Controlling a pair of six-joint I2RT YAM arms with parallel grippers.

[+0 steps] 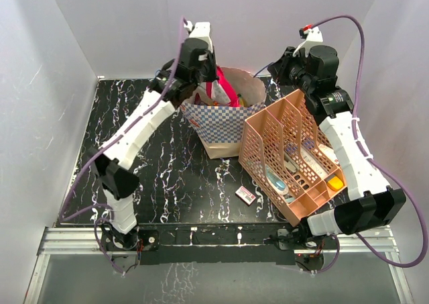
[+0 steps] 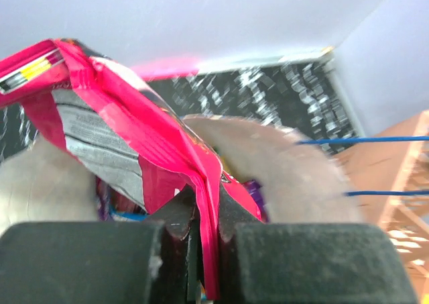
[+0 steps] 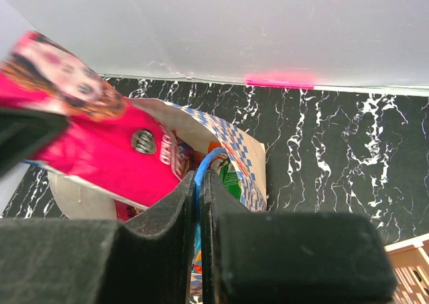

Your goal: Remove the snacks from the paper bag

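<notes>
The paper bag (image 1: pixel 224 121), blue-and-white checked with a beige base, stands open at the back centre. A large red snack packet (image 2: pixel 120 116) is pinched at its edge in my left gripper, which is shut on it above the bag's mouth; part of the packet still lies within the rim. The right wrist view shows the same red packet (image 3: pixel 114 146) tilted, its left part beside the blurred left fingers. My right gripper is shut on the blue bag handle (image 3: pixel 213 155). More snack packets (image 3: pixel 231 181) lie inside the bag, mostly hidden.
An orange slotted organizer (image 1: pixel 288 149) stands close to the bag's right side. A small red-and-white box (image 1: pixel 245 195) lies on the black marbled table (image 1: pixel 181 190) in front of it. The table's front left is clear.
</notes>
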